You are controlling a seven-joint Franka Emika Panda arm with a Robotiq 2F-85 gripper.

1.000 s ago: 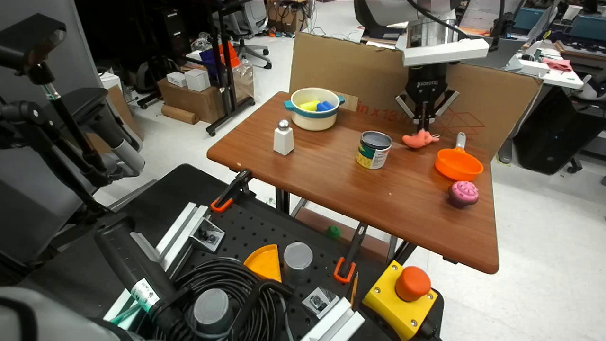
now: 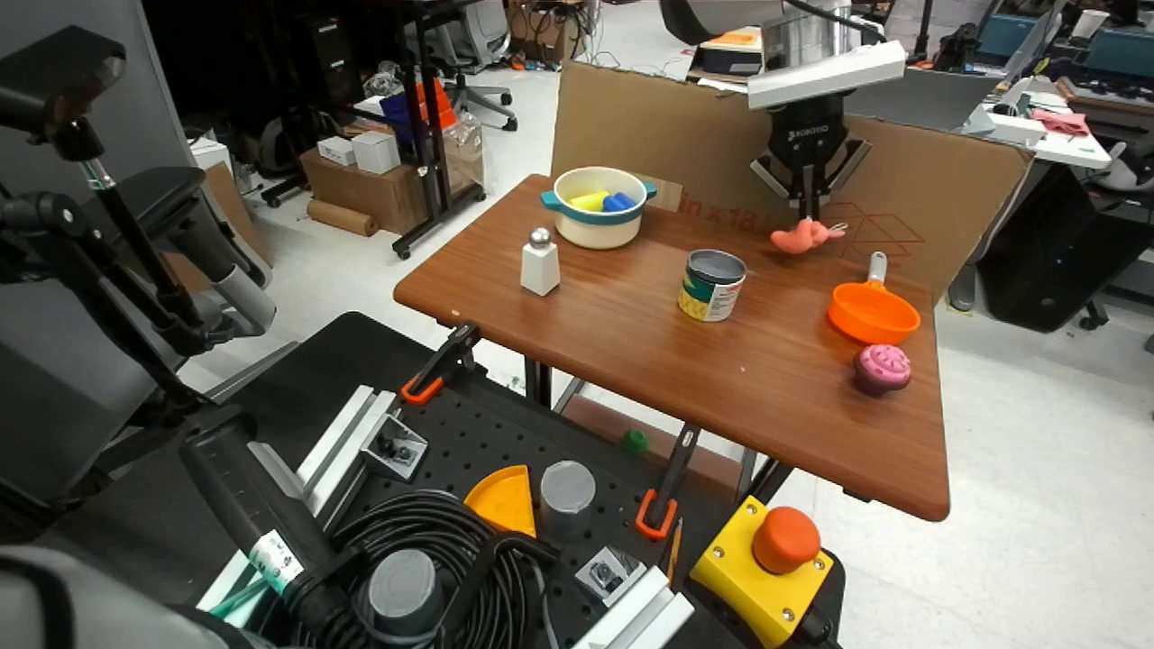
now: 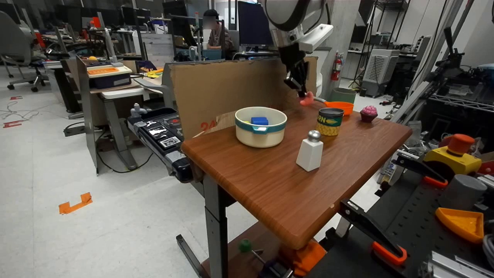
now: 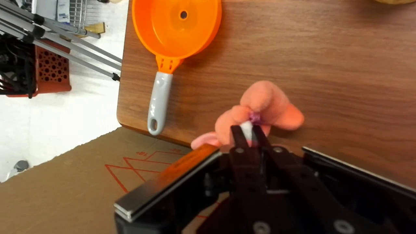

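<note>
A soft pink-orange toy (image 4: pixel 269 101), perhaps a plush, hangs just above the far side of the wooden table, clear of its surface. My gripper is shut on it, pinching a small white and purple part near its middle. In the first exterior view the toy (image 2: pixel 801 236) dangles below the fingertips, in front of the cardboard panel. The second exterior view shows the gripper (image 3: pixel 303 91) and toy behind the corn can, near the orange pan's handle. Part of the toy is hidden under the fingers in the wrist view.
An orange pan (image 2: pixel 874 314) and a pink-topped cupcake (image 2: pixel 882 369) are on the right. A corn can (image 2: pixel 711 286) stands mid-table, a white shaker (image 2: pixel 540 263) farther left. The cream pot (image 2: pixel 600 229) holds yellow and blue pieces. A cardboard panel (image 2: pixel 671 130) borders the back. The front middle is bare.
The gripper has closed on the pink-orange toy and lifted it off the table. The arm has tilted, and its wrist has shifted slightly left. Other table objects have stayed put.
</note>
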